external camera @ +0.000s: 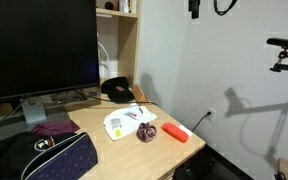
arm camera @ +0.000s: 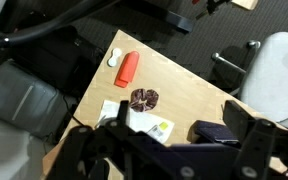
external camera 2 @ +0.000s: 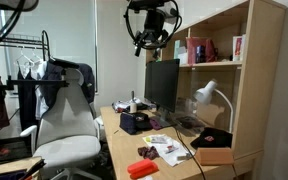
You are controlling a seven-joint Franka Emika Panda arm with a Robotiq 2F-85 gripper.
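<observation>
My gripper [external camera 2: 149, 42] hangs high above the desk, well apart from everything on it; only a small dark part of it shows at the top of exterior view 1. In the wrist view its black body fills the bottom edge, and I cannot tell how the fingers stand. Below, a red oblong object [external camera: 175, 132] lies near the desk's edge. A dark crumpled scrunchie-like bundle [arm camera: 144, 99] sits beside it. White papers [external camera: 130, 121] lie close to the bundle. A dark blue pouch [external camera: 61, 158] rests by the monitor.
The large black monitor [external camera: 40, 45] stands on the desk [external camera 2: 119, 150]. A white lamp [external camera 2: 216, 92] and black cap [external camera 2: 215, 137] are near the wooden shelf [external camera 2: 248, 85]. A grey chair [external camera 2: 66, 140] stands beside the desk. A small white object lies right beside the red object, with bare wood around them.
</observation>
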